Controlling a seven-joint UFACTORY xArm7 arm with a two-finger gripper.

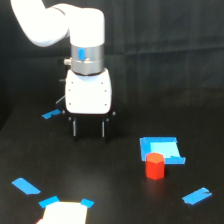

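The white robot arm hangs from the upper left, its gripper (89, 127) above the dark table with two thin dark fingers apart and nothing visible between them. A red hexagonal block (155, 166) stands at the right, at the front edge of a blue-bordered square (170, 142) with a pale centre.
A pale, cream object (66, 214) is cut off at the bottom left, among blue tape strips (26, 186). Another tape strip (197, 195) lies at the front right. The middle of the table is clear.
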